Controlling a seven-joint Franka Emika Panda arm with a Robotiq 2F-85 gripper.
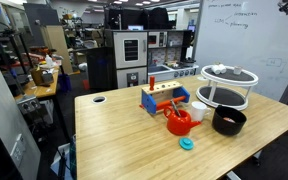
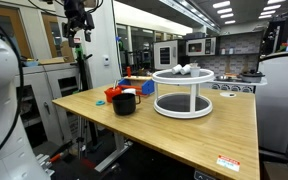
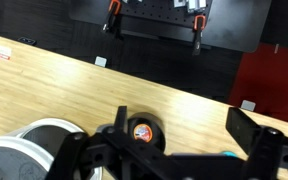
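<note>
My gripper is open and empty, its dark fingers spread at the bottom of the wrist view. It hangs high above the table's near edge, at the upper left in exterior view 2. Below it, the black pot (image 1: 228, 121) has something small and orange-red inside. A red pot (image 1: 179, 122) with a utensil leaning in it stands to its left in exterior view 1, a white mug (image 1: 198, 111) between them. The teal lid (image 1: 186, 143) lies flat in front. Behind stands a blue and yellow toy bench (image 1: 163, 96) with red parts.
A white two-tier round stand (image 2: 183, 104) carries white items on top, at the table's right in exterior view 1. The left part of the wooden table (image 1: 109, 135) is largely clear. A dark metal base with orange clamps and a red mat lie beyond the near edge.
</note>
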